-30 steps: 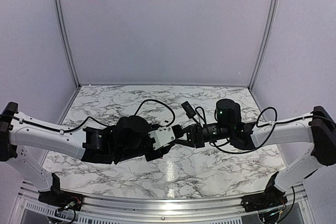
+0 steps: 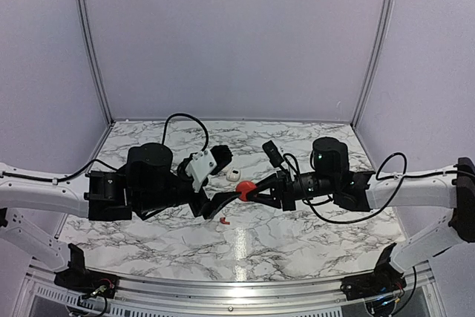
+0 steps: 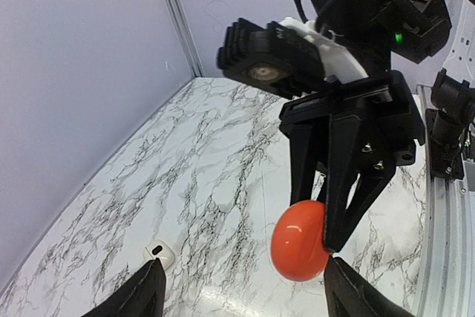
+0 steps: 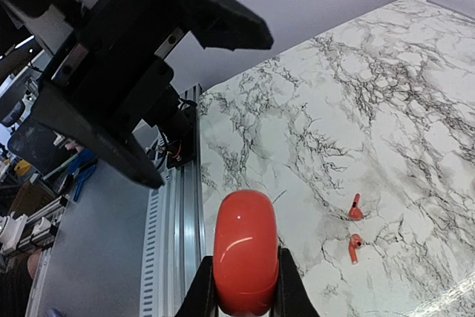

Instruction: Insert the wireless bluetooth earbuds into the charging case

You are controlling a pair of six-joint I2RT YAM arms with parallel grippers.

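A red rounded charging case is held by my right gripper, shut on it, between the two arms. My left gripper is open just short of the case, with nothing between its fingers; in the right wrist view its dark fingers hang at upper left. Two small red earbuds lie on the marble table in the right wrist view, one above the other. In the top view a red piece shows below the arms.
A small white object sits on the table toward the back, near the centre. The surrounding table is clear, bounded by grey walls and a metal front rail.
My left gripper has moved left and up in the top view, away from the right gripper, uncovering the red case and the red piece on the table.
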